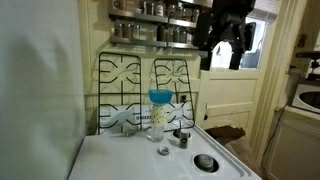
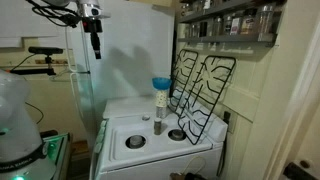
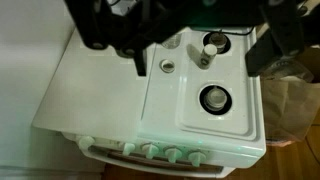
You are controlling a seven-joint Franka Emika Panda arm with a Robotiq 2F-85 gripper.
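My gripper [image 1: 221,64] hangs high above the white stove top [image 1: 115,158], its dark fingers spread well apart and nothing visible between them. From the wrist view, the gripper looks down on the stove. A blue bowl [image 1: 160,97] rests on top of a clear, patterned container [image 1: 157,122] toward the back of the stove. In front of that lies a small round silvery piece [image 1: 164,151]. To its right stands a small jar [image 1: 184,140], seen from above as a pale jar [image 3: 207,57]. None of these touches the gripper.
Two black grates [image 1: 120,84] lean upright at the back. Exposed burners [image 3: 215,98] occupy the stove's right side. Spice shelves [image 2: 232,25] run along the wall. A brown bag [image 3: 288,105] lies beyond the stove's edge. The left half of the stove top is bare.
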